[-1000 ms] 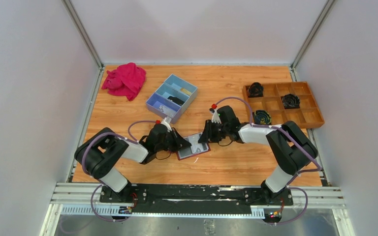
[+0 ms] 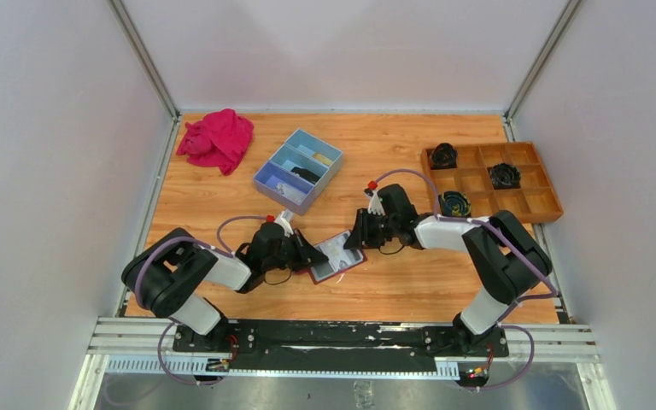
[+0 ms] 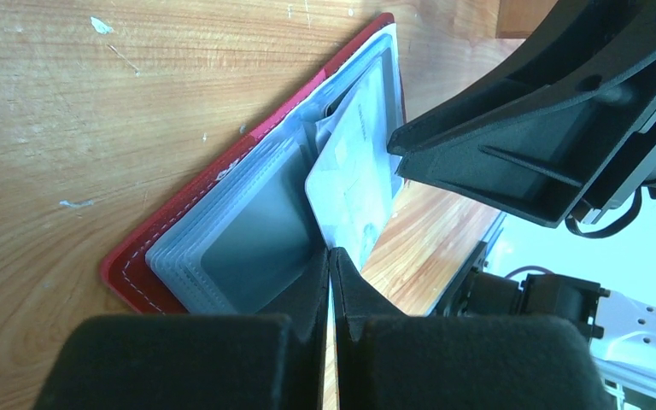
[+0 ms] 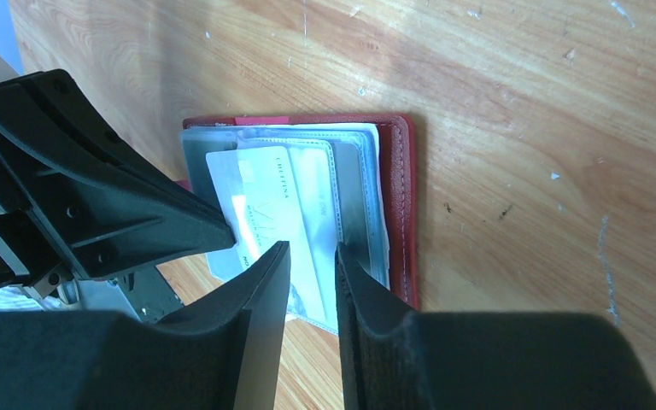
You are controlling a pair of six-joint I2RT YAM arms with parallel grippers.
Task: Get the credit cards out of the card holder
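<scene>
The dark red card holder (image 2: 339, 276) lies opened flat at the front middle of the table, with clear plastic sleeves (image 3: 252, 256). A pale card (image 4: 265, 201) sits tilted across the sleeves, partly out of its pocket. My left gripper is shut with the card's edge at its fingertips, pinching it. Over the holder's right part, my right gripper stands partly open. A gap shows between its fingers, and the sleeves and card are below them, with nothing gripped.
Behind the holder stands a blue-grey divided box (image 2: 307, 198) with a few small items. A brown wooden organizer (image 2: 525, 203) with black coils is at the right, and a pink cloth (image 2: 218, 141) at the back left. Bare table lies in front of the holder.
My left gripper has shifted slightly left and toward the table's front. The right arm looks still, and the holder has hardly moved.
</scene>
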